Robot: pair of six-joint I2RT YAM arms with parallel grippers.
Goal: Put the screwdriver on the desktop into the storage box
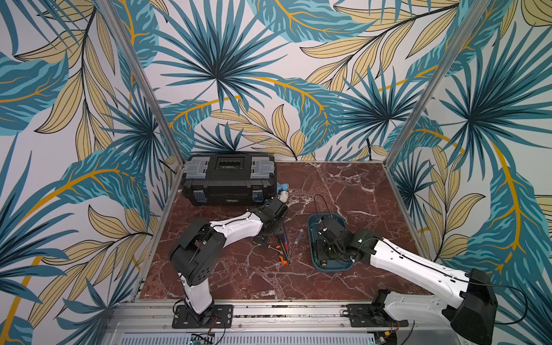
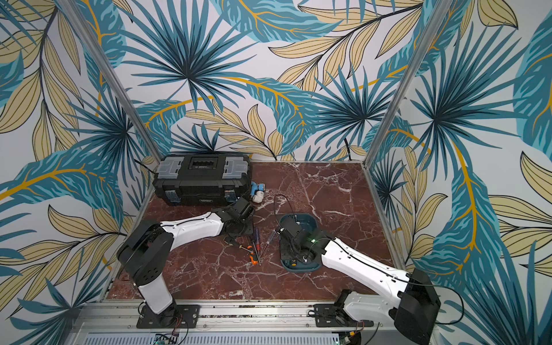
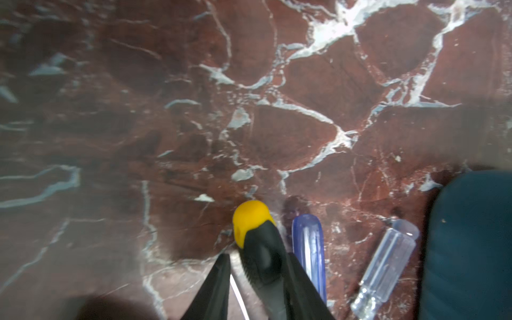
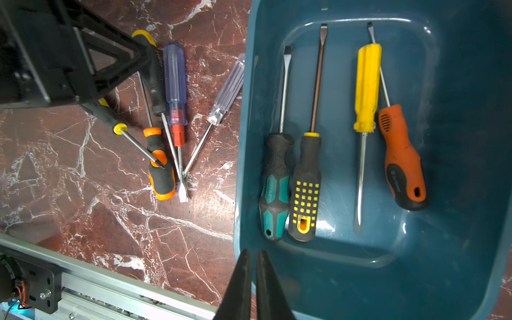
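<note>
My left gripper is shut on the black handle of a yellow-capped screwdriver (image 3: 253, 216). It lies among several screwdrivers on the marble, including a purple-red one (image 4: 176, 80), a clear one (image 4: 226, 90) and an orange-black one (image 4: 161, 178). Right of them is the teal storage box (image 4: 373, 277), holding several screwdrivers: teal-black (image 4: 275, 192), yellow-dotted black (image 4: 305, 197), yellow (image 4: 367, 80) and orange (image 4: 402, 160). My right gripper is shut at the box's near left wall, apparently on its rim.
A black toolbox (image 1: 227, 178) stands at the back left, with a blue and white object (image 1: 283, 192) beside it. The back right of the marble desktop (image 1: 350, 184) is clear.
</note>
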